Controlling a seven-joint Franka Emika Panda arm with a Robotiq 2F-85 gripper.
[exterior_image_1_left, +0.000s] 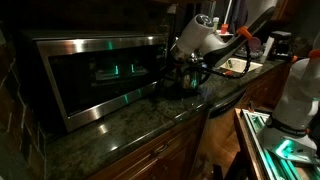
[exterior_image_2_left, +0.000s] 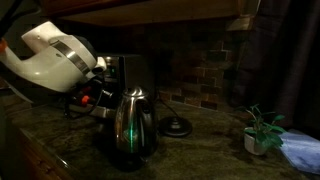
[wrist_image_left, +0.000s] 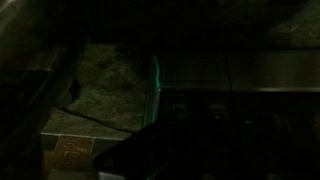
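Observation:
A shiny metal kettle stands upright on the counter in exterior view 2. The white arm reaches in from the left, and my dark gripper is beside the kettle's upper left side. Whether they touch cannot be told. In exterior view 1 the gripper is a dark shape near the microwave's right end, its fingers hard to make out. The wrist view is very dark; my gripper appears shut there, with nothing visible between its fingers. A round black base lies empty to the right of the kettle.
A silver-framed microwave stands against the wall on the dark counter. In exterior view 2, a potted plant and a pale cloth are at the right. A sink lies farther back.

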